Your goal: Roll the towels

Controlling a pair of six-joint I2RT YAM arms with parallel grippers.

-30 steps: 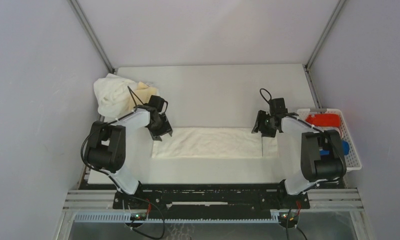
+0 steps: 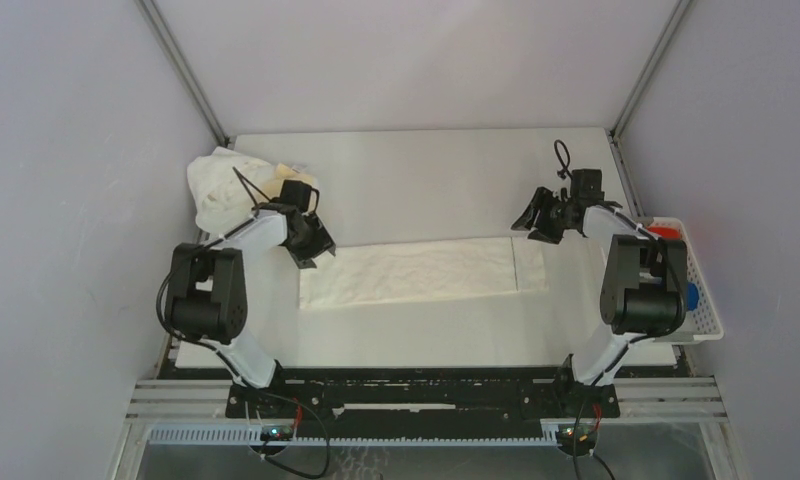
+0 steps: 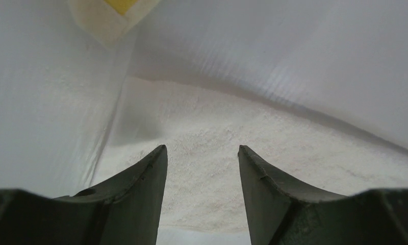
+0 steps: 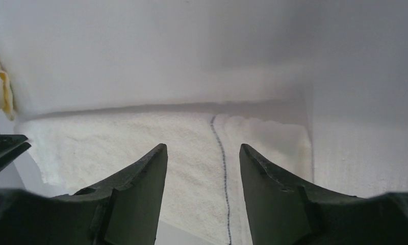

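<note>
A cream towel lies flat as a long folded strip across the table, slightly tilted, its right end a little higher. A dark seam line crosses it near that right end. My left gripper hovers over the strip's far left corner; in the left wrist view its fingers stand apart with towel visible below and nothing held. Over the far edge near the right end is my right gripper, open and empty, its fingers spread on either side of the view's middle.
Crumpled towels are heaped at the back left, close to the left arm. A white basket with red and blue items stands at the right edge, partly hidden by the right arm. The table's back and front strips are otherwise clear.
The towel has shifted toward the back and left and tilted slightly. My right gripper moved back and to the right. The left gripper moved a little left and toward the back.
</note>
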